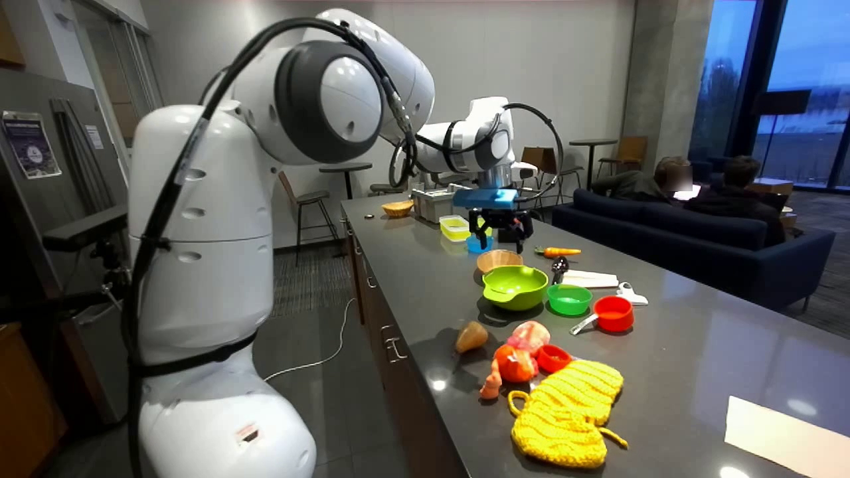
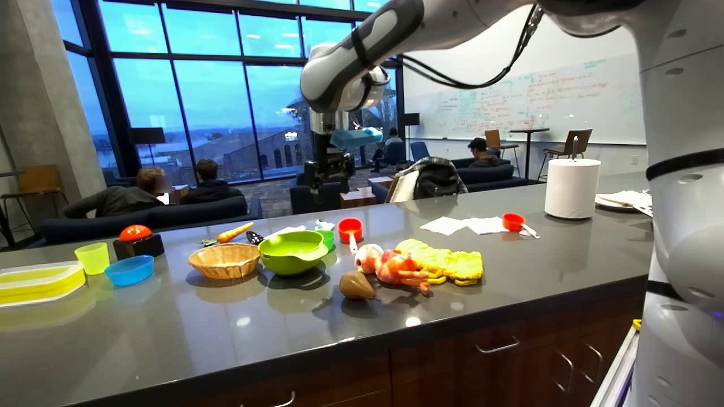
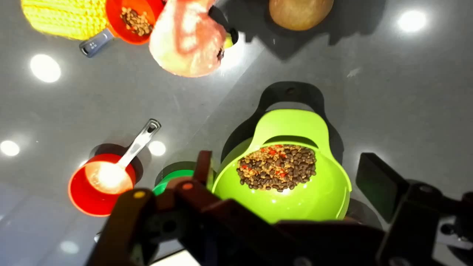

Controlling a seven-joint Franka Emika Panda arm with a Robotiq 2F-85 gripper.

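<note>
My gripper stands open above the lime-green bowl (image 3: 283,201), its dark fingers (image 3: 377,186) apart on either side of it in the wrist view. Nothing is held. Coffee beans mixed with tan and red bits (image 3: 278,167) lie inside the bowl. In exterior view 1 the gripper (image 1: 500,232) hangs well clear of the counter, over the area of the wicker basket (image 1: 499,259). A red measuring cup (image 3: 95,188) and a partly hidden green bowl (image 3: 173,178) sit beside the lime-green one. Another red cup (image 3: 135,20) holds tan pieces.
A pear (image 2: 356,285), a red-and-white toy figure (image 2: 393,265) and a yellow knitted piece (image 2: 444,261) lie nearby. Beyond the basket stand a blue bowl (image 2: 129,270), a yellow cup (image 2: 92,258) and a yellow container (image 2: 41,282). The counter's front strip (image 2: 203,339) is clear.
</note>
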